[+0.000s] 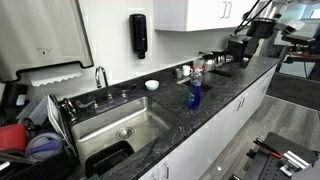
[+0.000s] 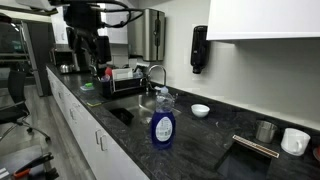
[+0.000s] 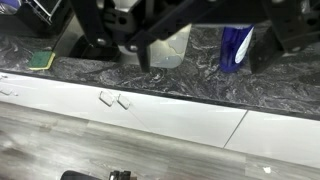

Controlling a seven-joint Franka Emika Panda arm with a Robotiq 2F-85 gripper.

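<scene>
A dark blue bottle with a clear upper part and a pale label stands upright on the dark counter. In exterior view 1 the same bottle is to the right of the sink. My gripper is open above the counter's front edge, its dark fingers wide apart. Within the wrist view, the blue bottle shows between the fingers, nearer the right one, and nothing is gripped. Exterior view 2 has the gripper high at the upper left, clear of the bottle.
A sink with a tall faucet lies left of the bottle. Behind are a white bowl and a wall dispenser. Dishes crowd the far left. White cabinets overhang the counter; floor space is open in front.
</scene>
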